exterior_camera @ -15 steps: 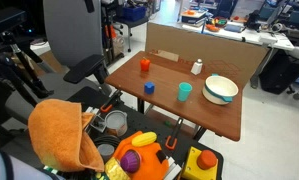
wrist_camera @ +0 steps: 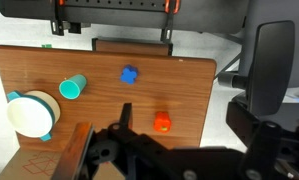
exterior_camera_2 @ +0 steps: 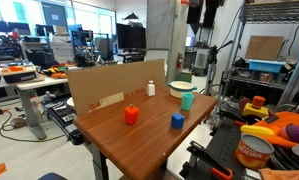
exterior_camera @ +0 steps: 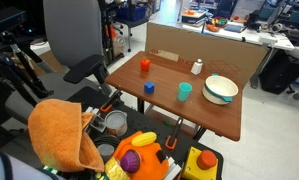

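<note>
My gripper is open, with nothing between its dark fingers, high above the brown table [wrist_camera: 94, 110]. In exterior view 2 the gripper [exterior_camera_2: 202, 14] hangs at the top of the picture, well clear of everything. A red pepper-like object [wrist_camera: 162, 121] lies below and shows between the fingertips, slightly nearer the left one, in the wrist view. A small blue block [wrist_camera: 129, 74] sits near the table's edge. The teal cup [wrist_camera: 72, 87] stands beside a white bowl [wrist_camera: 29, 115] with teal handles. A small white bottle [exterior_camera: 197, 67] stands near the back of the table.
A cardboard panel [exterior_camera_2: 114, 83] stands along the back edge. Black clamps [exterior_camera: 172, 135] grip the front edge. In front, a black surface holds an orange cloth [exterior_camera: 64, 135], cans and toy food, including a yellow item [exterior_camera: 143, 139]. An office chair [exterior_camera: 74, 40] flanks the table. The table's middle is clear.
At the lower left of exterior view 1, the pale, dark-banded shape near the orange cloth has shifted slightly. The objects on the table have stayed where they were.
</note>
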